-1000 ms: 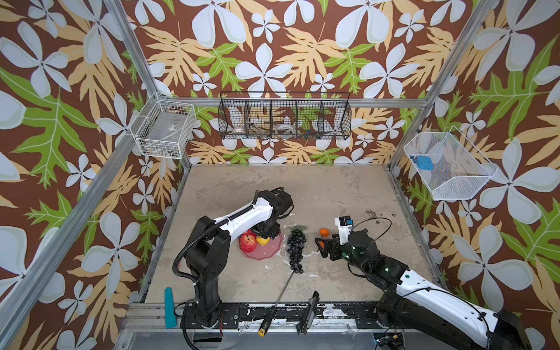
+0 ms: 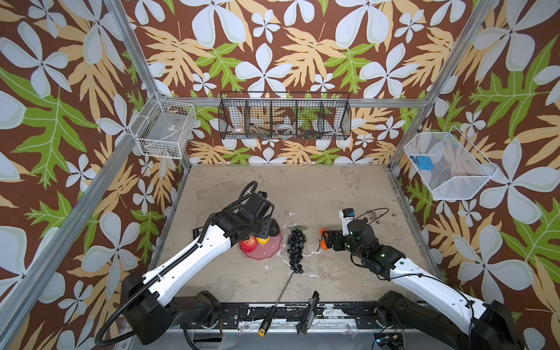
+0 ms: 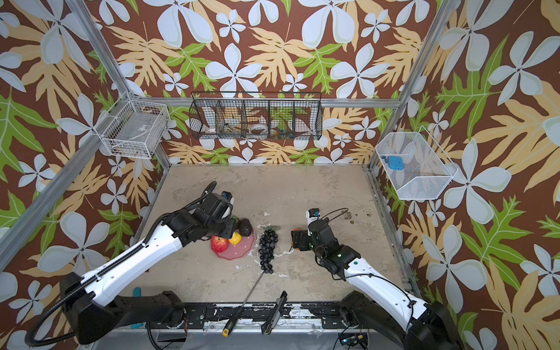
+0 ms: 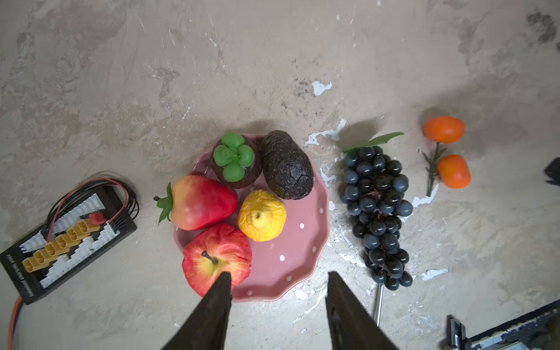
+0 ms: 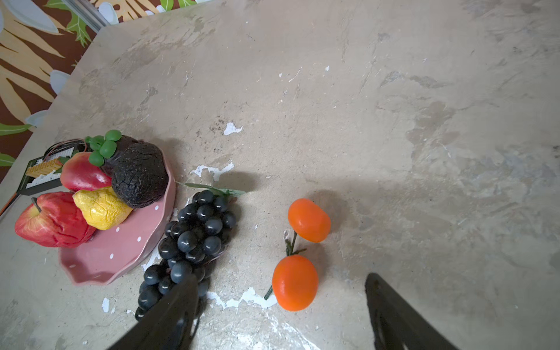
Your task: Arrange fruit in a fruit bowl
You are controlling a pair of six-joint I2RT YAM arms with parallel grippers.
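Note:
A pink plate (image 4: 291, 256) holds a red apple (image 4: 216, 262), a red mango-like fruit (image 4: 204, 201), a lemon (image 4: 262, 215), an avocado (image 4: 287, 166) and a dark fruit with green leaves (image 4: 236, 160). Black grapes (image 4: 378, 215) lie on the table right of it. Two orange fruits (image 5: 295, 283) on a sprig lie right of the grapes. My left gripper is above the plate, fingers apart, nothing between them. My right gripper hangs by the orange fruits, open.
A power board (image 4: 67, 239) lies left of the plate. A long metal rod (image 2: 283, 291) crosses the front edge. Wire baskets (image 2: 283, 116) hang on the back and side frames. The back of the table is clear.
My left arm has risen and swung, its gripper leaving the plate's fruit. My right arm has shifted slightly up and right, toward the back.

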